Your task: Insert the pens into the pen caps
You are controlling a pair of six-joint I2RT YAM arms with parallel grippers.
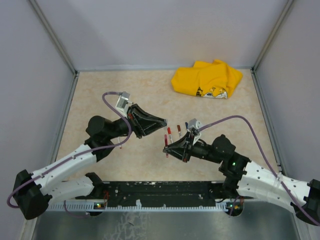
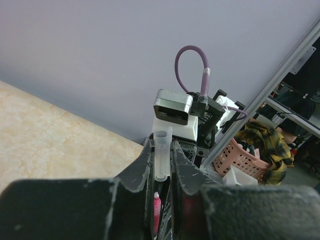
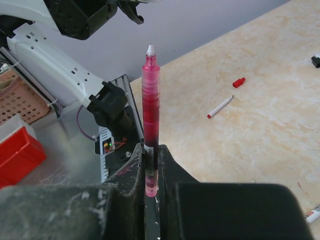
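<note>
A clear, tube-shaped cap (image 2: 161, 157) stands upright between the fingers of my left gripper (image 1: 166, 122), which is shut on it. My right gripper (image 1: 166, 149) is shut on a pink pen (image 3: 151, 107), holding it near its lower end. In the right wrist view the pen points upward, its white tip (image 3: 151, 50) at the top. Part of the pink pen (image 2: 157, 210) shows beyond the cap in the left wrist view, lower down. From above, cap and pen are apart, with the pen (image 1: 166, 140) nearer the front edge.
Several pens lie on the table, among them a red-capped one (image 1: 170, 133) and a brown-capped one (image 1: 179, 129). A red cap (image 3: 239, 82) and a slim white-and-red pen (image 3: 220, 107) rest apart. A yellow cloth (image 1: 207, 80) lies at the back right; much of the tabletop is bare.
</note>
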